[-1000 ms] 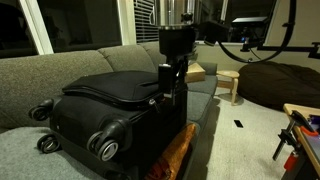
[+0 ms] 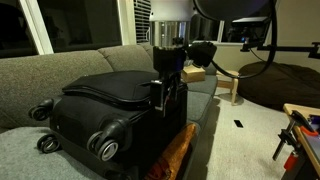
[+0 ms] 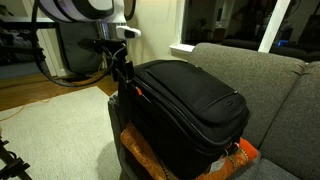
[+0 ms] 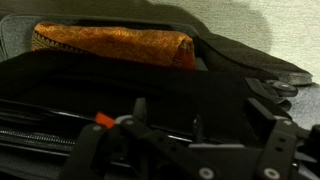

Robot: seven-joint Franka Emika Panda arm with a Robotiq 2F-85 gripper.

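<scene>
A black soft-sided suitcase lies on the grey couch, its wheels turned toward exterior view 1. My gripper stands open by the suitcase's side nearest the floor, and appears close to its upper edge. In exterior view 2 the gripper is at the left of the suitcase. Below the fingers in the wrist view spread the black fabric and a zipper. Nothing shows held between them. Whether they touch the suitcase I cannot tell.
An orange patterned cloth lies under the suitcase along the couch edge. The couch backrest rises behind. A cardboard box sits farther along, and a wooden table stands at the right. Carpet between is mostly clear.
The gripper has shifted slightly left in exterior view 1 and turned, so that its fingers now show farther apart. The suitcase stays in place.
</scene>
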